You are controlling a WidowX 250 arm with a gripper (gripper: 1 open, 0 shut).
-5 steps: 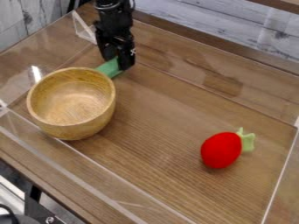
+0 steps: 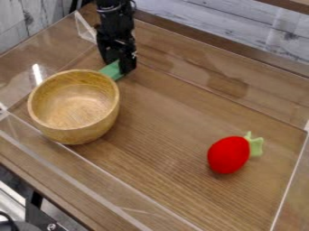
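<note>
My dark gripper (image 2: 116,58) hangs open at the top left, low over a small green object (image 2: 112,74) lying just behind the wooden bowl (image 2: 74,106); the fingers partly hide it, and whether they touch it is unclear. A red tomato-like object (image 2: 229,155) with a pale green piece (image 2: 254,143) behind it sits at the lower right.
The wooden table (image 2: 182,108) has clear room across its middle and back right. A pale wall edge runs along the upper left, and some dark cable shows at the bottom left corner.
The gripper was slightly farther right about a second ago. The bowl and red object have not moved.
</note>
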